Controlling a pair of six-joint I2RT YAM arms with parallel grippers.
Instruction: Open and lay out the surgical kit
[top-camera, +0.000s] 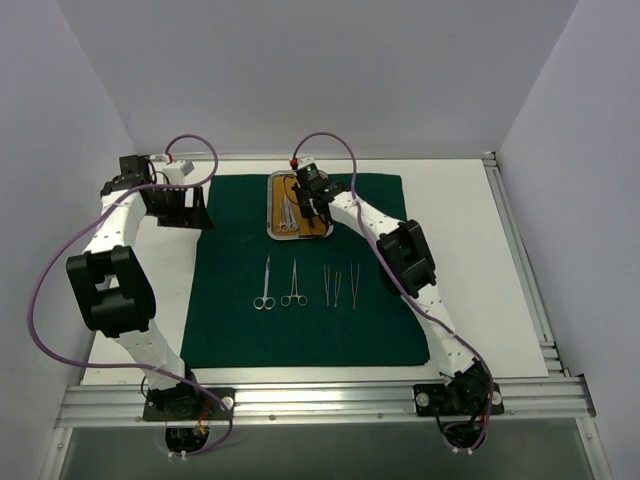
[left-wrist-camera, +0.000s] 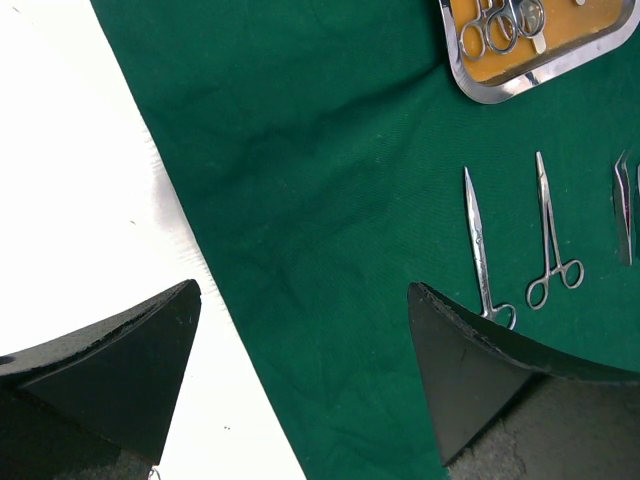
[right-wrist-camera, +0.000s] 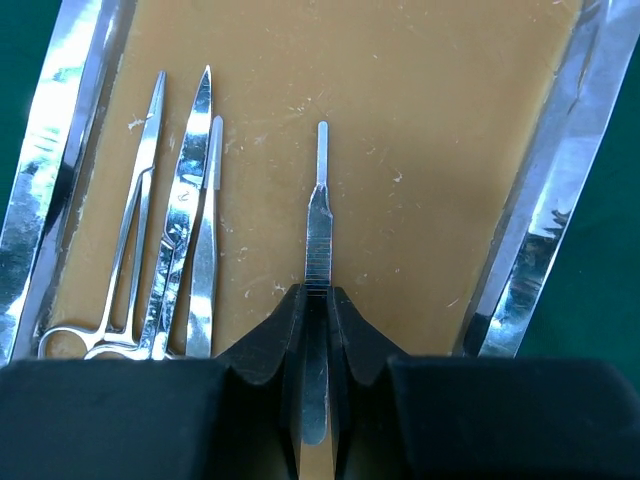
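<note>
A scalpel handle (right-wrist-camera: 318, 240) lies lengthwise on the tan bottom of the metal tray (right-wrist-camera: 540, 200). My right gripper is low over it, its two fingers close on either side of the handle; whether they press on it I cannot tell. Left of it in the tray are a clamp (right-wrist-camera: 140, 190), scissors (right-wrist-camera: 185, 200) and another slim handle (right-wrist-camera: 204, 270). Out on the green cloth, scissors (left-wrist-camera: 478, 245) and a clamp (left-wrist-camera: 549, 240) lie side by side. Off to the left, above the cloth's edge, my left gripper stands wide open and empty.
Several tweezers (top-camera: 337, 288) lie in a row on the cloth, right of the clamp. The lower part of the green cloth (top-camera: 300, 338) is bare. White table (top-camera: 470, 250) shows clear on the right. Raised tray walls flank my right gripper.
</note>
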